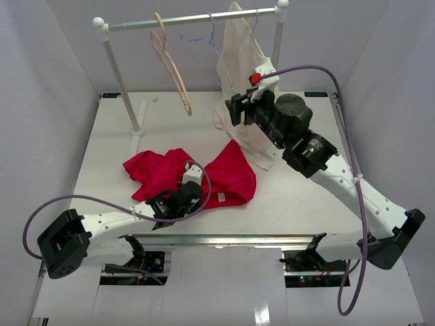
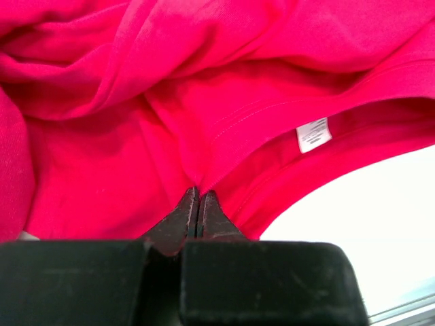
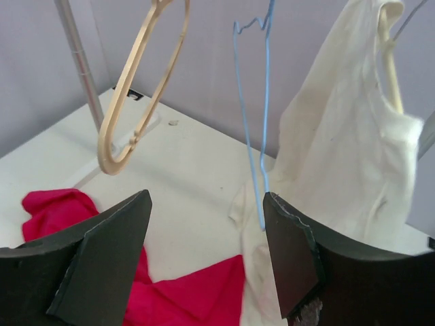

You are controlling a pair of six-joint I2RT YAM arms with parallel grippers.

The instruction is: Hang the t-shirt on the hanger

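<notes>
The red t shirt (image 1: 224, 176) lies bunched on the white table, a label showing inside an opening in the left wrist view. My left gripper is shut at that opening's hem, with cloth gathered at its fingertips. My right gripper is open, raised beside the blue wire hanger (image 3: 241, 88), with nothing held. In the right wrist view that hanger hangs between a wooden hanger (image 3: 115, 136) and a cream garment (image 3: 346, 156).
The hanger rail (image 1: 183, 20) spans the back on white posts (image 1: 119, 75). The cream garment's lower end rests on the table. Bare table (image 1: 306, 204) shows at the front right.
</notes>
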